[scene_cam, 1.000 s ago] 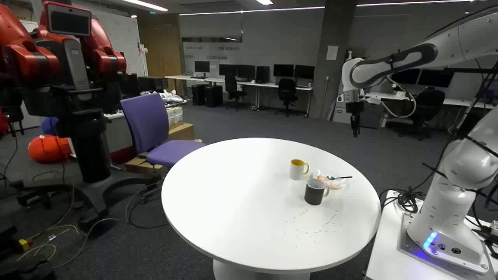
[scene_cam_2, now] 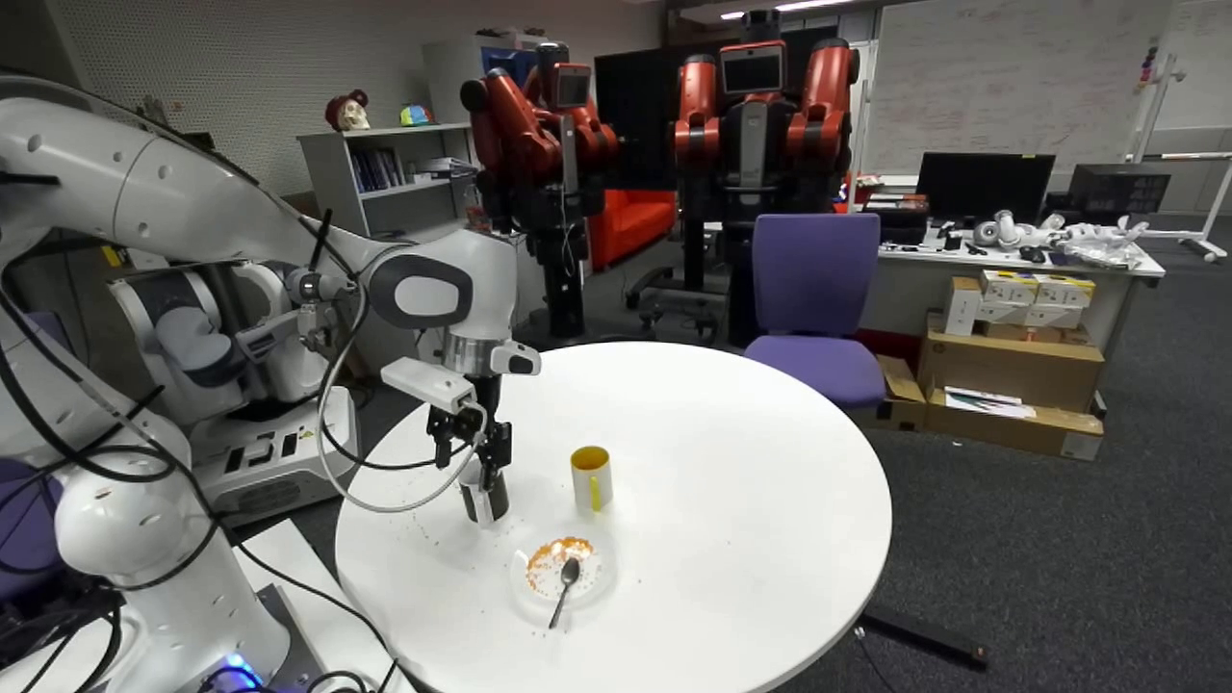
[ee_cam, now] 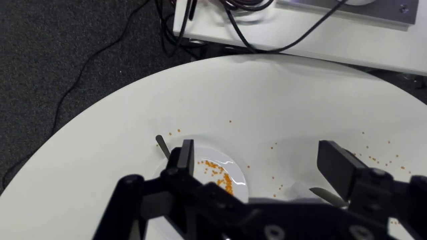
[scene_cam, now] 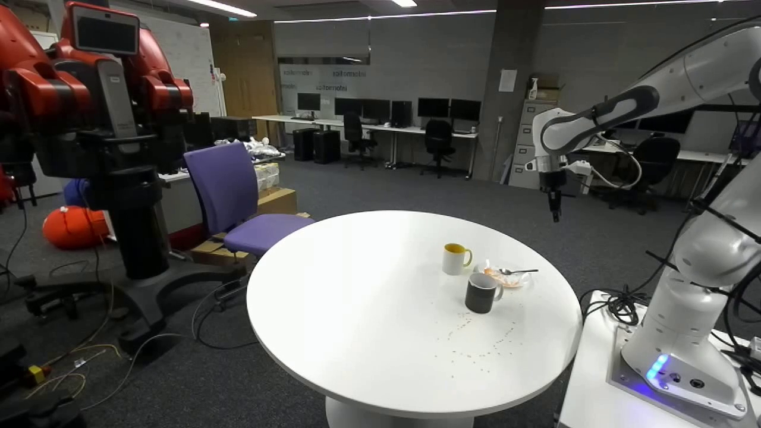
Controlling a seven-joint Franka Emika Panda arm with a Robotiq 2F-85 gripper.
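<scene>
My gripper (scene_cam: 554, 214) hangs in the air above the round table. It is open; the wrist view shows a wide gap between its fingers, with nothing held. A dark grey mug (scene_cam: 481, 293) stands upright on the table, partly hidden behind the gripper in exterior view 2. Near it is a white mug with a yellow inside (scene_cam: 454, 259). A clear plate (scene_cam_2: 603, 579) carries orange bits and a spoon (scene_cam_2: 566, 589). Below the gripper in the wrist view, the plate (ee_cam: 240, 172) is partly covered by the left finger.
Small orange crumbs (scene_cam: 492, 349) are scattered on the white table (scene_cam: 357, 307) near the dark mug. The table's left half in exterior view 1 is bare. A purple chair (scene_cam_2: 815, 277) stands at the table's edge. Cables (ee_cam: 236, 28) lie by the arm's base.
In exterior view 1 my gripper has shifted a little to the right and lower in the picture. The mugs, plate and spoon have stayed in place.
</scene>
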